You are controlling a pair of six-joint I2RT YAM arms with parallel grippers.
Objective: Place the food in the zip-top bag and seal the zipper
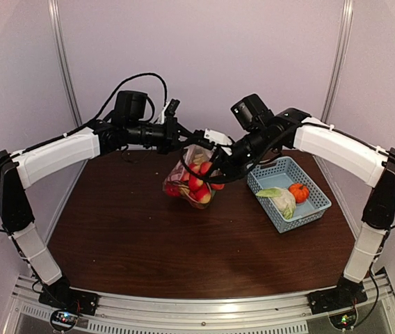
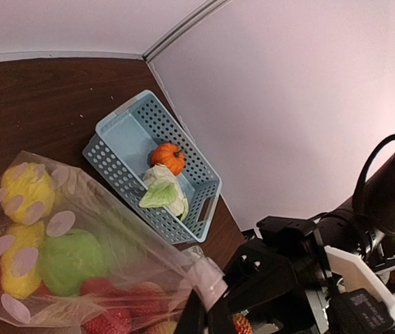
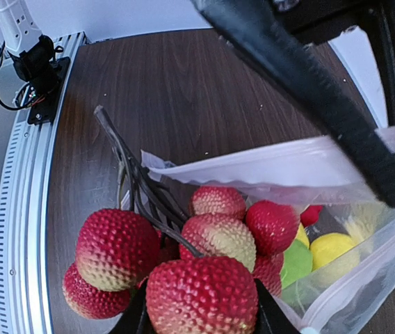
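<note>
A clear zip bag [image 1: 187, 184] with polka dots hangs below both grippers, holding yellow, green and red food [image 2: 70, 261]. My left gripper is shut at the bag's upper edge, pinching the plastic [image 2: 208, 275]. My right gripper is shut on a red lychee [image 3: 201, 292] of a bunch with dark stems, at the open bag mouth; more lychees [image 3: 114, 250] hang beside it. In the top view the two grippers are close together over the table's centre, partly hiding each other.
A blue basket [image 1: 267, 219] at the right holds a cauliflower [image 1: 283, 202] and a small pumpkin [image 1: 299, 193]. The wooden table [image 1: 114, 236] is bare at front and left.
</note>
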